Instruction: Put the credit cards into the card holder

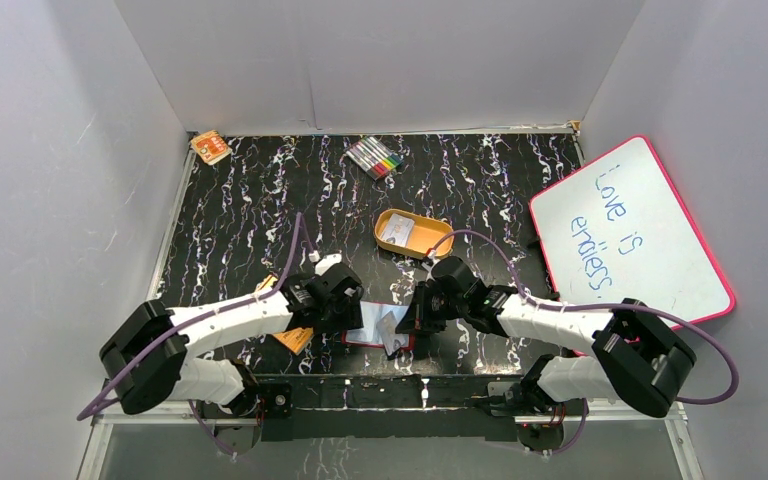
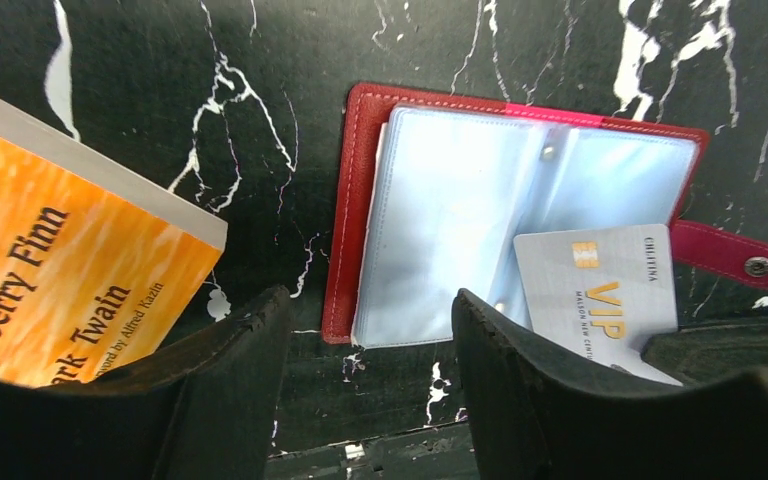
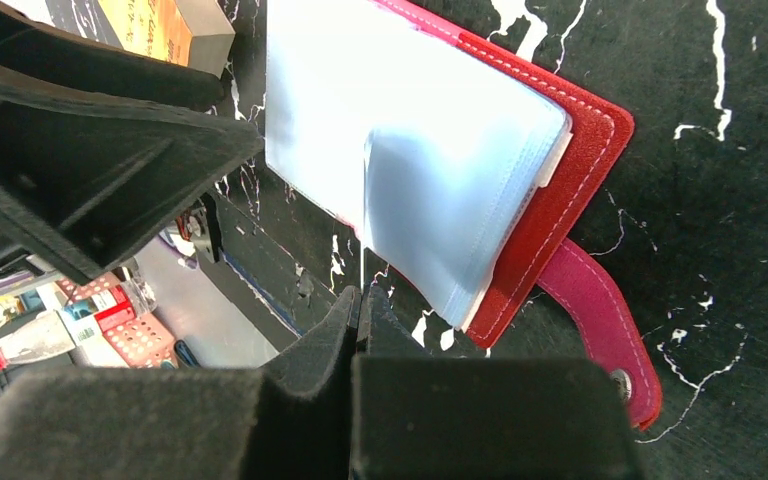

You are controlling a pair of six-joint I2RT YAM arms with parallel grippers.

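Note:
The open red card holder [image 1: 362,322] with clear sleeves [image 2: 440,220] lies at the table's front edge. A silver VIP card is over its right half, held by my right gripper [image 1: 408,318], shut on it; in the right wrist view the card appears edge-on as a thin pale line above the fingertips. My left gripper hovers at the holder's left side, its fingers apart with nothing seen between them.
An orange book [image 2: 70,280] lies left of the holder. An orange tray [image 1: 428,236] with cards is behind it, markers [image 1: 374,156] farther back, a whiteboard [image 1: 630,230] on the right.

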